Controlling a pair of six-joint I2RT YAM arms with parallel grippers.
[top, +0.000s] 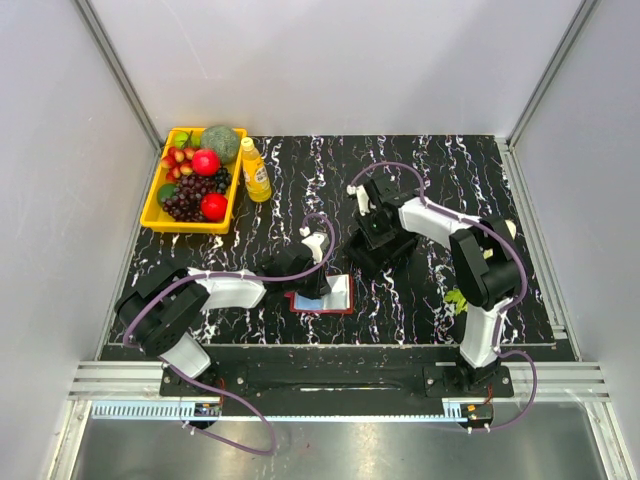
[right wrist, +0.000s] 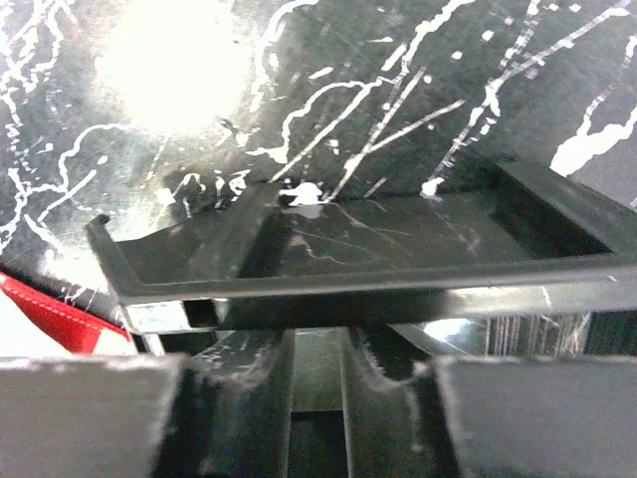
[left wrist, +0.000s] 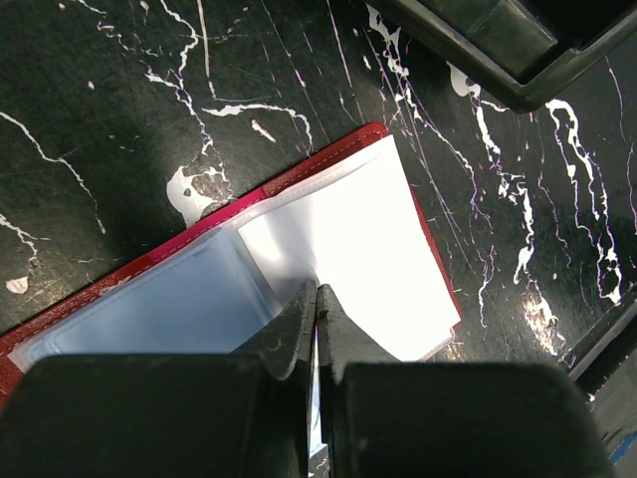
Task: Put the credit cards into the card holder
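Observation:
The red card holder [top: 340,306], with white and blue clear sleeves, lies open on the marble table; in the left wrist view its white page [left wrist: 368,249] shows. My left gripper is shut over it, with no card visible between its fingers. A black tray [top: 365,255] sits up and right of the holder, also at the top of the left wrist view. My right gripper is over that tray, its fingers slightly apart with a narrow gap; whether anything is between them is unclear. I cannot make out loose cards.
A yellow fruit basket [top: 160,218] and a yellow bottle [top: 256,175] stand at the back left. The back middle is clear. Green leaves [top: 455,300] lie at the right, partly under the right arm.

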